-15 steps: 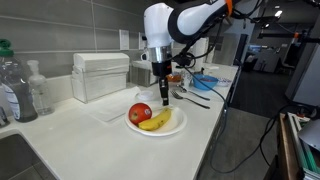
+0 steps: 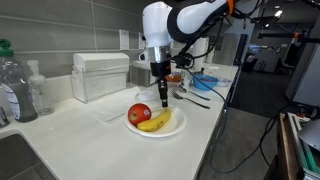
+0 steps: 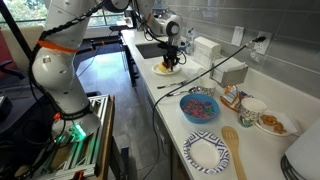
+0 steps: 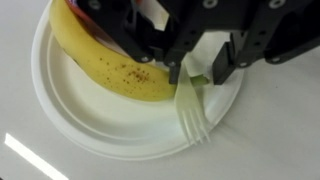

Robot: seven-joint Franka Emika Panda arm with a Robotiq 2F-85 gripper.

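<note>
A white plate (image 2: pixel 176 125) holds a red apple (image 2: pixel 139 113) and a yellow banana (image 2: pixel 155 123). In the wrist view, a pale plastic fork (image 4: pixel 190 118) lies across the banana's end (image 4: pixel 125 75), its tines toward the plate's rim. My gripper is low over the plate, its fingers apart around the fork's upper part. Whether either finger touches the fork cannot be made out. From the side, the gripper (image 2: pixel 163 98) points down just behind the banana, and the fork is too small to pick out.
Metal utensils (image 2: pixel 192 96) lie on the counter right of the plate. White boxes (image 2: pixel 100 77) stand by the wall, and soap bottles (image 2: pixel 38 90) are at the sink. A blue bowl (image 3: pixel 199 107) and a patterned plate (image 3: pixel 206 151) occupy the far counter section. The counter's front is clear.
The arm stays in nearly the same place above the plate. The plate, apple and banana have not visibly moved.
</note>
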